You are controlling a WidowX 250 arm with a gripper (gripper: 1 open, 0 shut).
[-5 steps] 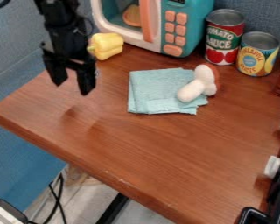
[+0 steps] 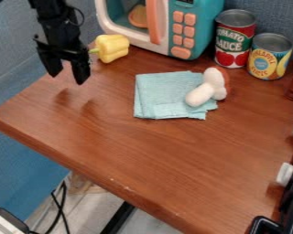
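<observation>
My black gripper (image 2: 66, 64) hangs over the back left corner of the wooden table (image 2: 136, 160), fingers pointing down. Just right of it, close to the fingers, sits a yellow object (image 2: 111, 47); whether they touch, and how the fingers stand, I cannot tell. A folded light blue cloth (image 2: 161, 96) lies mid-table with a white mushroom-like object (image 2: 205, 90) on its right part.
A teal toy microwave (image 2: 183, 27) stands at the back, with a tomato sauce can (image 2: 233, 41) and a second can (image 2: 269, 59) to its right. Dark equipment (image 2: 284, 201) lines the right edge. The front left table is clear.
My gripper has moved slightly left and up from where it was a second ago, with some motion blur earlier. The objects on the table look unmoved.
</observation>
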